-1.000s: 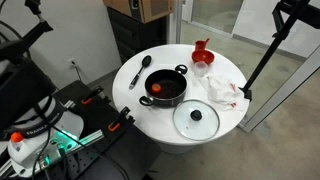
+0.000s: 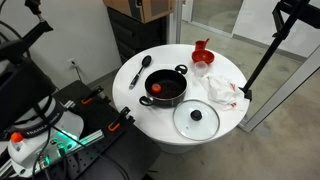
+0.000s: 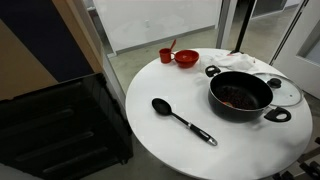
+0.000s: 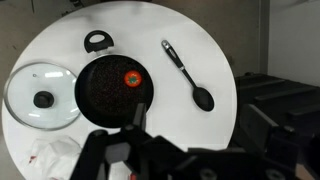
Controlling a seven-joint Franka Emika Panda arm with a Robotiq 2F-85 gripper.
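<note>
My gripper stands open at the bottom of the wrist view, its dark fingers wide apart over the table with nothing seen between them. A black two-handled pot point(image 4: 96, 98) rests uncovered on the round white table, left of the gripper in that view. Inside it, against the wall, lies a red tomato point(image 4: 133, 79). Beside the pot is a glass lid point(image 4: 62, 84) with a black knob. A black solid spoon point(image 3: 183, 117) lies flat on the table, apart from the pot.
A red cup point(image 3: 166, 55) and a red bowl point(image 3: 187, 59) stand near the far table edge. By them is a crumpled white cloth point(image 2: 228, 95). Bare white tabletop point(image 3: 160, 140) surrounds the spoon. Dark drawers point(image 3: 65, 125) stand beside the table.
</note>
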